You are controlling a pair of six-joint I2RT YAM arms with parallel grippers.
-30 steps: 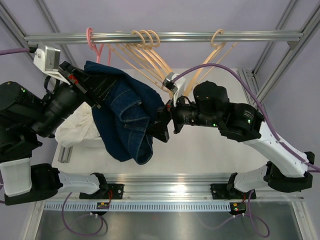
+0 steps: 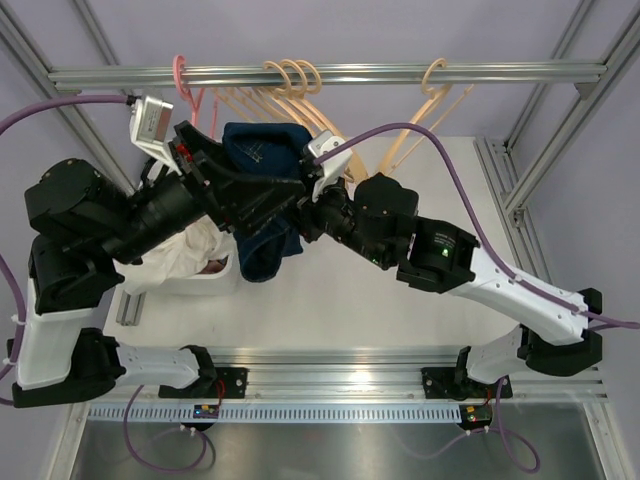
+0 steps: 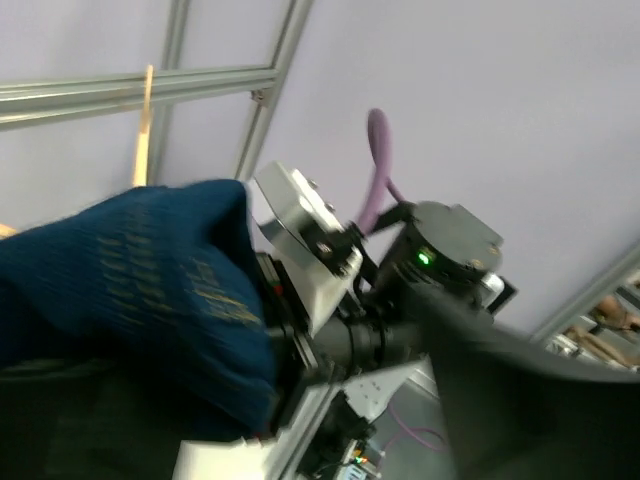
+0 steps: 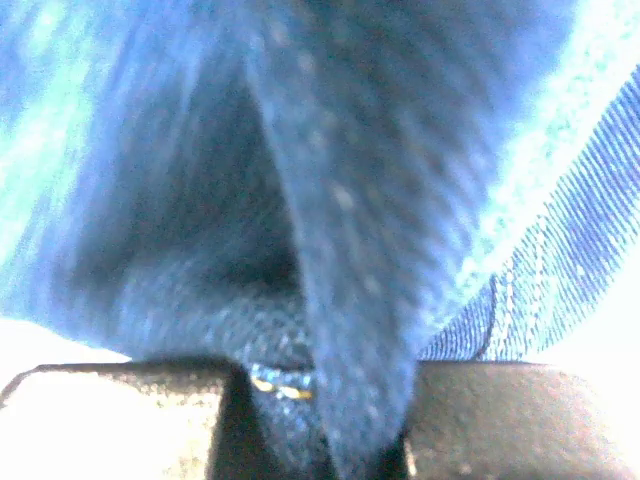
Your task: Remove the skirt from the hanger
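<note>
The dark denim skirt (image 2: 261,250) hangs bunched between my two grippers below the rail, also filling much of the right wrist view (image 4: 350,180). My left gripper (image 2: 265,195) is over the skirt at its front; in the left wrist view its fingers are blurred at the bottom, open, with the fabric (image 3: 130,280) behind the left one. My right gripper (image 2: 305,210) is shut on the skirt, whose cloth runs down between its fingers in the right wrist view. Whether a hanger is inside the skirt is hidden.
Wooden hangers (image 2: 430,95) and a pink hanger (image 2: 180,75) hang on the metal rail (image 2: 480,72). A white bin (image 2: 190,283) with pale cloth (image 2: 165,258) stands behind the left arm. The board is clear at right.
Both grippers have come closer together under the rail, the left moving right and the right moving left, and the skirt is more bunched and higher.
</note>
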